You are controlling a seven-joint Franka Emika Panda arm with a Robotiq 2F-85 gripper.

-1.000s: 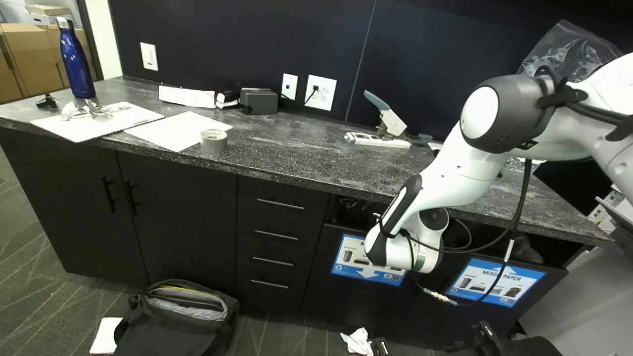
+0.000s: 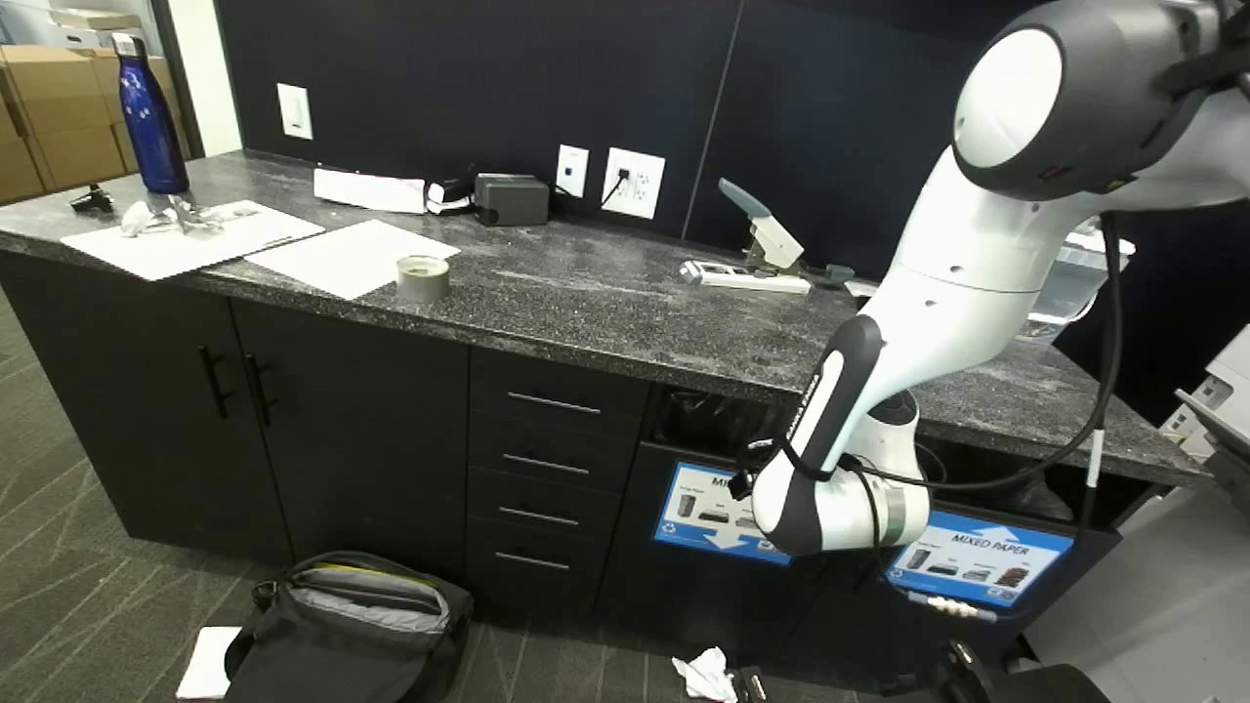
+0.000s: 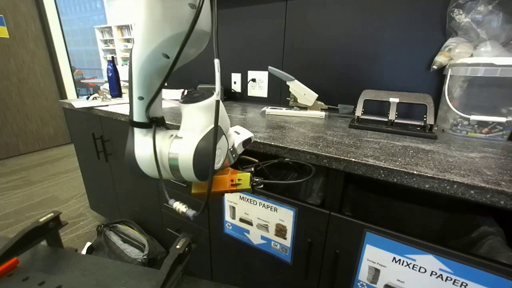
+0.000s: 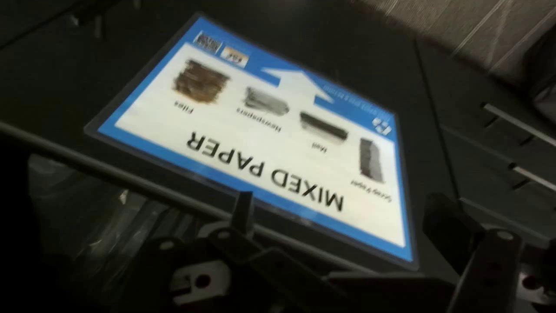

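My gripper is open in the wrist view, its dark fingers [image 4: 243,211] wide apart with nothing held between them. Beyond them, a blue and white "MIXED PAPER" sign [image 4: 260,141] appears upside down on the dark cabinet front. In exterior view 2 the orange mount [image 3: 221,182] by my hand hangs below the counter edge, just above that sign. From exterior view 1, my arm's wrist hides the fingers.
The dark counter [image 2: 562,293] holds a blue bottle [image 2: 152,123], papers, a tape roll [image 2: 423,279] and a large stapler [image 2: 768,246]. A hole punch [image 3: 393,113] and a clear bucket [image 3: 477,96] stand farther right. Bin openings lie under the counter; a bag [image 2: 352,627] is on the floor.
In exterior view 1 my arm has shifted to the right, with its elbow raised and the wrist slightly lower. The objects on the counter have stayed in place.
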